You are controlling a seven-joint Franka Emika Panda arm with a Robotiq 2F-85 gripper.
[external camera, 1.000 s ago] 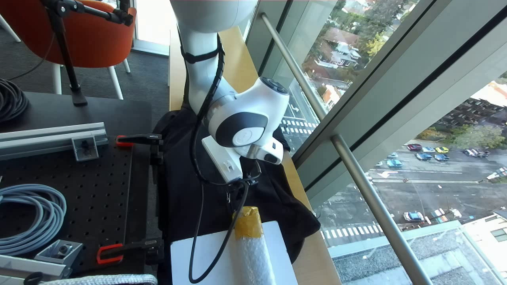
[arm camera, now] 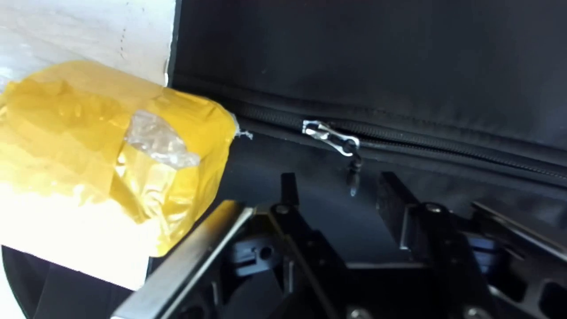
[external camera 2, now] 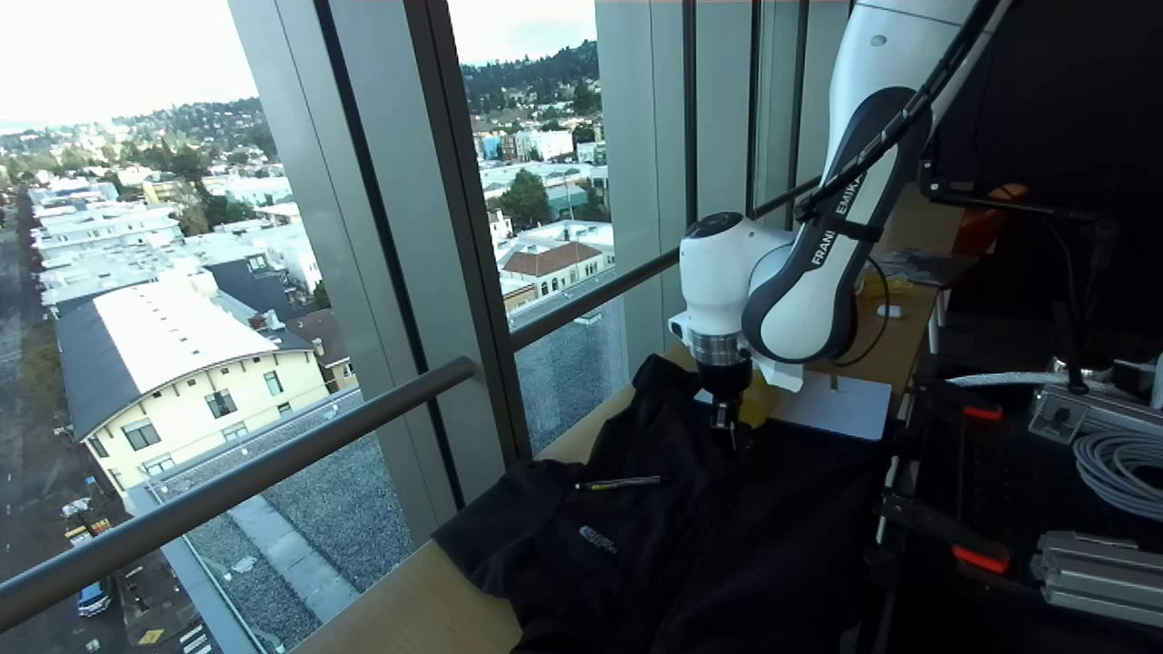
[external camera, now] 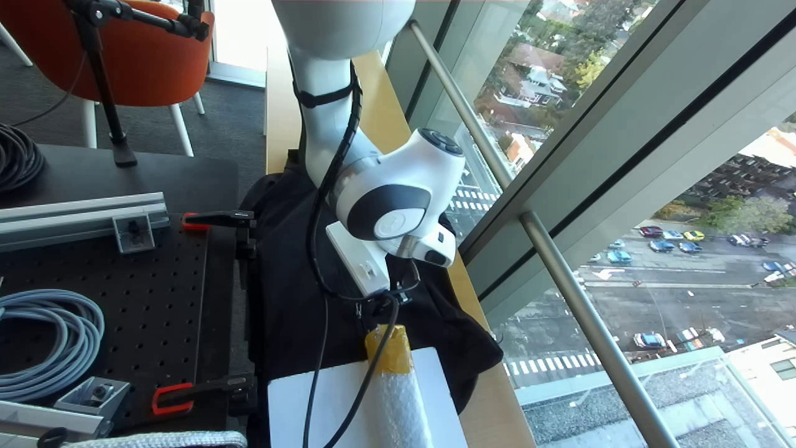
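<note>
A silver zipper slider (arm camera: 330, 138) with a dark pull tab (arm camera: 354, 175) lies on the zipper of a black jacket (external camera 2: 698, 545). In the wrist view my gripper is part open, its dark fingertips apart. The pull tab shows just beyond the gap between them, nearer the right finger (arm camera: 393, 204), and nothing is clamped. Whether a finger touches the tab cannot be told. In the second exterior view the gripper (external camera 2: 728, 436) points down, low over the jacket.
A yellow-taped, wrapped roll (arm camera: 106, 138) lies close to the gripper's left on a white board (external camera: 298, 396). A pen (external camera 2: 618, 483) rests on the jacket. Window railing (external camera: 477, 123) runs along one side, and a black perforated table (external camera: 157, 298) with clamps stands on the other.
In the first exterior view the arm has moved slightly to the right and down, toward the taped roll. Its hanging cable has shifted right. The roll and board have stayed put.
</note>
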